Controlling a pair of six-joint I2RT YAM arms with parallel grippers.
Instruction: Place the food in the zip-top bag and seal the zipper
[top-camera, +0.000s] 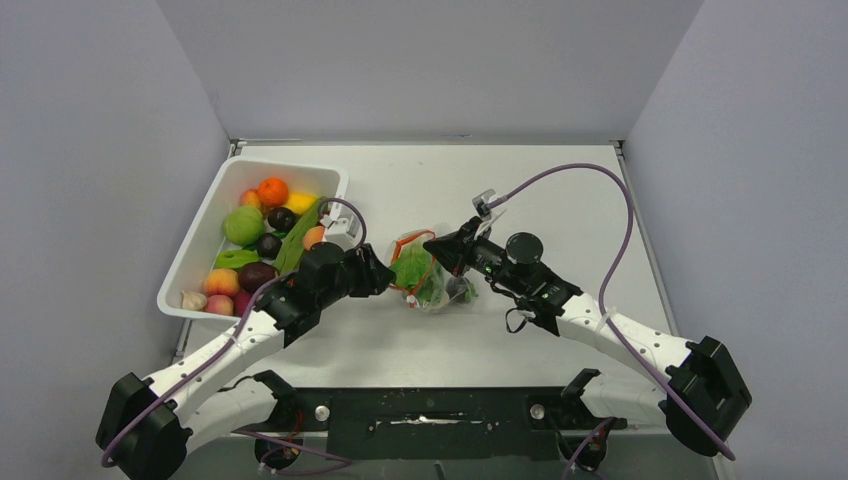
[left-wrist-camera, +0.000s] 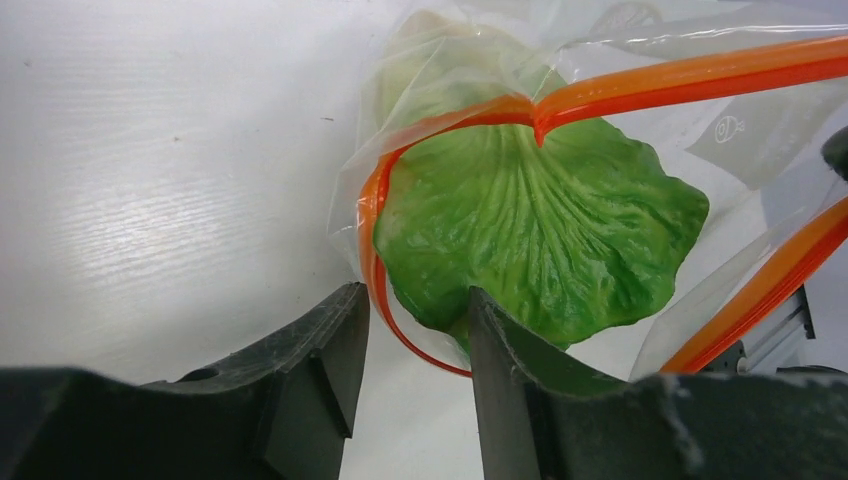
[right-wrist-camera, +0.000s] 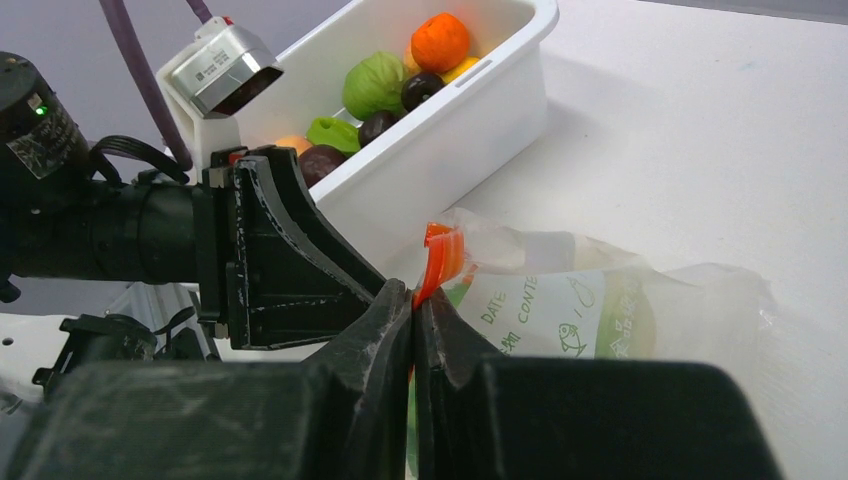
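A clear zip top bag (left-wrist-camera: 740, 125) with an orange zipper rim (left-wrist-camera: 690, 78) lies in the middle of the table, its mouth gaping toward the left arm. Inside it a green lettuce leaf (left-wrist-camera: 560, 230) fills the opening, and in the top view a dark item (top-camera: 460, 290) shows through the plastic. My right gripper is shut on the orange rim of the bag. Close to the mouth's lower edge, my left gripper stands part open; the near rim passes behind the gap between its fingertips, and whether they touch it is unclear.
A white bin (top-camera: 185, 265) of mixed fruit and vegetables stands at the left, partly under the left arm. Bare white table (top-camera: 560, 190) lies behind and to the right of the bag.
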